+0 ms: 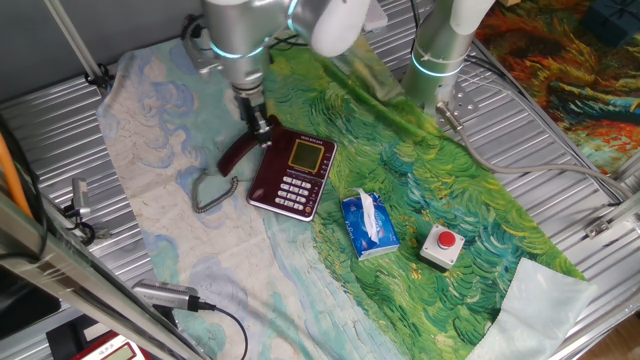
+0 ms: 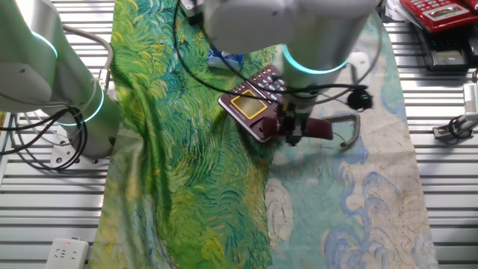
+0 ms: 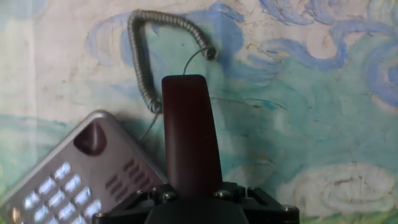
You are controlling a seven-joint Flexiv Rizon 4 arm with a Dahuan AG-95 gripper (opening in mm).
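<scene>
A dark red desk phone base point(image 1: 268, 172) with a screen and keypad lies on the painted cloth. Its matching handset point(image 1: 236, 153) is off to the base's left side, gripped across its body by my gripper point(image 1: 263, 133), which is shut on it. From the wrist, the handset point(image 3: 191, 130) sticks straight out of the fingers, its held part hidden by the fingers; the empty cradle hollow point(image 3: 91, 139) shows on the base. A grey coiled cord point(image 3: 138, 56) trails from the handset's far end. In the second exterior view the handset point(image 2: 320, 129) appears beside the base point(image 2: 246, 106).
A blue tissue pack point(image 1: 370, 228) and a red push button on a white box point(image 1: 442, 246) stand right of the phone. A pale sheet point(image 1: 535, 310) lies at the near right. Open cloth point(image 1: 165, 190) extends left of the cord.
</scene>
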